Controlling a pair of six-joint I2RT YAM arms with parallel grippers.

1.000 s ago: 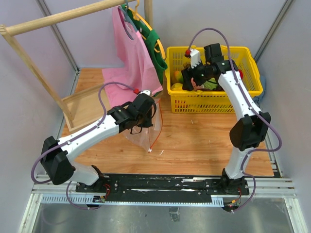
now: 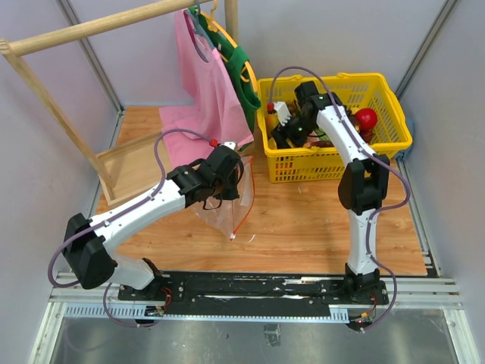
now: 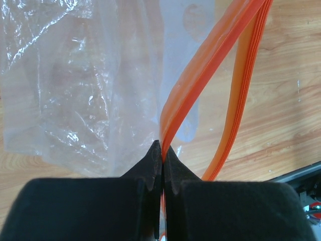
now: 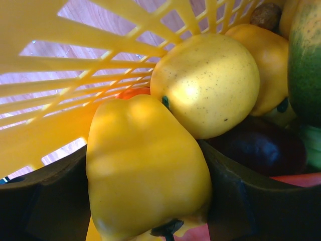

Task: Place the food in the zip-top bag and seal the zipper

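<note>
In the right wrist view a yellow bell pepper (image 4: 145,165) fills the space between the fingers of my right gripper, which is shut on it with a pad against each side. That gripper is down inside the yellow basket (image 2: 307,168) at its left end in the top view. The clear zip top bag (image 3: 75,100) lies on the table with its orange zipper edges (image 3: 235,100) bowed apart, so its mouth gapes. Pinching one orange edge, my left gripper is shut on the bag.
Around the pepper lie a round yellow fruit (image 4: 205,85), a dark eggplant (image 4: 266,145) and a green-orange fruit (image 4: 306,65). Pink cloth (image 2: 204,91) hangs from a wooden rack left of the basket. Bare table (image 2: 326,227) spreads right of the bag.
My right gripper has gone down into the basket's left end, and its fingers have shut on the yellow pepper from an open stance. The left arm keeps its place on the bag.
</note>
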